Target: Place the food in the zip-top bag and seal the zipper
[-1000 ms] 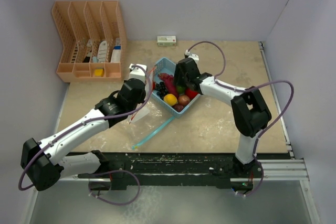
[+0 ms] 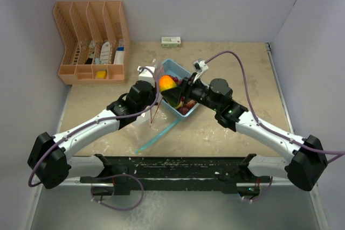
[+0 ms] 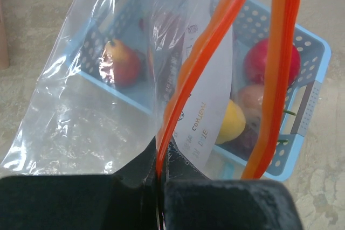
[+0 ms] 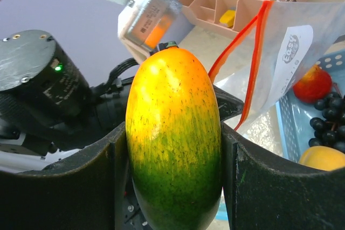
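Observation:
An orange and green mango-like fruit [image 4: 175, 133] is clasped by my right gripper, held up over the blue basket [image 2: 186, 117]. To its left, my left gripper is shut on one edge of the clear zip bag [image 3: 81, 117] near its orange zipper strip [image 3: 186, 74]. The bag's mouth gapes, with the two orange strips standing apart in both wrist views. In the right wrist view the fruit stands in front of the left gripper and covers part of it. The bag's white label [image 4: 291, 57] faces the basket.
In the basket lie a yellow fruit [image 4: 322, 158], dark grapes [image 4: 329, 119] and a red fruit [image 4: 312, 83], among others. A blue strip [image 2: 156, 137] lies in front. The tan organizer [image 2: 91, 74] stands back left, a small box [image 2: 171, 41] at the back. Table to the right is clear.
My right gripper went from inside the basket, rose with the orange and green fruit, and carried it left towards the bag. The left gripper shifted slightly right with the bag.

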